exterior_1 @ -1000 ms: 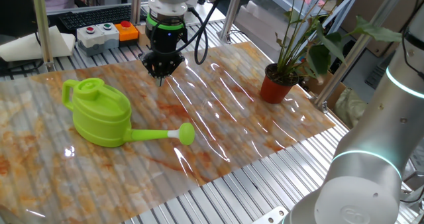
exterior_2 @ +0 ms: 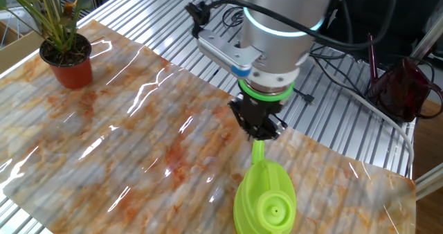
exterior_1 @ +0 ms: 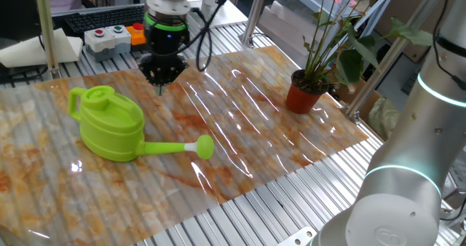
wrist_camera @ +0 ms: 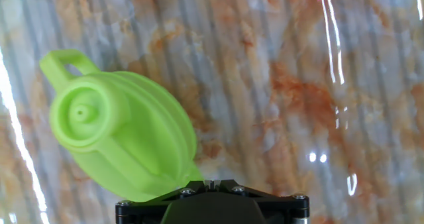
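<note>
A bright green watering can (exterior_1: 111, 125) stands upright on the marbled sheet, its long spout (exterior_1: 166, 148) pointing right in exterior view 1. Above the sheet hangs my gripper (exterior_1: 159, 90), its narrow fingertips together and pointing down, with nothing seen between them. In exterior view 2 the can (exterior_2: 265, 196) shows at the bottom edge, and the gripper (exterior_2: 259, 133) covers the far part of its spout. The wrist view has the can (wrist_camera: 126, 131) left of and ahead of the gripper, with its handle (wrist_camera: 65, 66) at the far left; most of the spout is hidden.
A plant in a brown pot (exterior_1: 304, 93) stands at the sheet's far right. Beyond the back edge lie a button box (exterior_1: 108, 42) and a keyboard (exterior_1: 105, 17). A dark red kettle (exterior_2: 405, 88) sits off the sheet. Between plant and can the sheet is clear.
In exterior view 1 my gripper has drifted left. The can and the plant have stayed where they were.
</note>
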